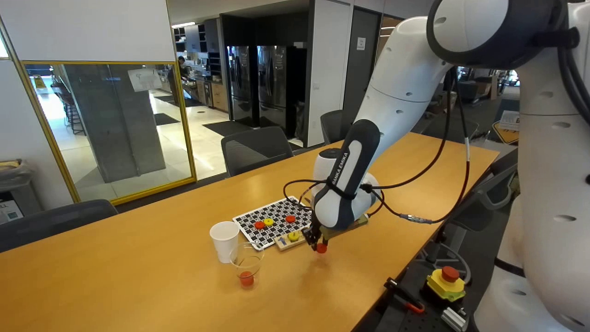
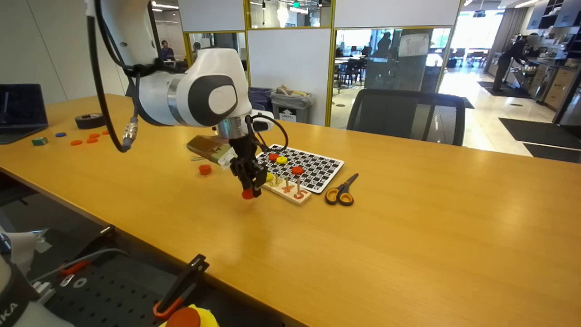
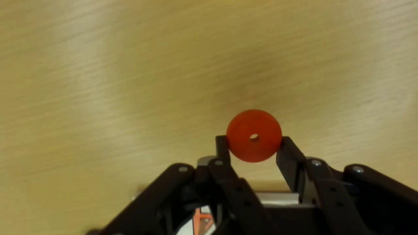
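A round red disc point(image 3: 254, 135) with a small centre hole is pinched at its edges between my gripper's point(image 3: 253, 145) two black fingers in the wrist view. The disc hangs above the bare wooden table point(image 2: 414, 245), clear of its surface. In exterior view 1 the gripper point(image 1: 318, 247) is beside the wooden number board point(image 1: 283, 241), which carries a yellow ring point(image 1: 293, 236). Bare pegs on that board show in exterior view 2. Behind it lies a black-and-white checkered board point(image 1: 276, 212) with red and yellow rings on it.
A white paper cup point(image 1: 225, 241) and a clear cup point(image 1: 247, 260) with red inside stand left of the boards. Scissors point(image 2: 341, 190) lie beside the checkered board. Another red piece point(image 2: 204, 169) rests near the arm. The front of the table is largely clear.
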